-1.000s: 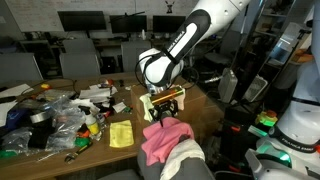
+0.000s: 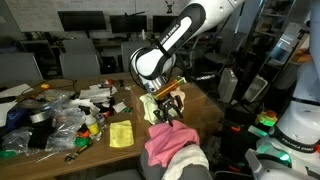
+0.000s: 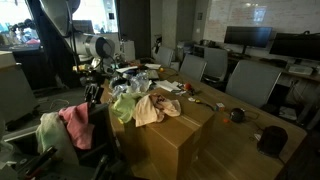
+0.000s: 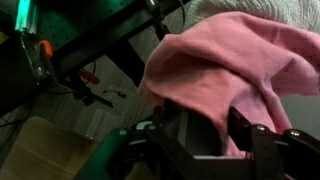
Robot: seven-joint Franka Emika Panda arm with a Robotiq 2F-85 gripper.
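Note:
A pink cloth hangs in folds beside the table's front edge, below my gripper. In the wrist view the pink cloth fills the upper middle and runs down between the dark fingers of my gripper. The gripper is shut on the cloth; the exact pinch is dark and partly hidden by folds. A whitish cloth lies against the pink one, on the near side. From the second exterior view, the pink cloth drapes beside the whitish cloth, off the table.
On the wooden table lie a yellow cloth, plastic bags, bottles and several loose items. A light green cloth and a peach cloth rest near the table's edge. Office chairs stand behind.
The arm has shifted slightly, its gripper now a little higher and to the right. The top of the pink cloth has shifted slightly right too.

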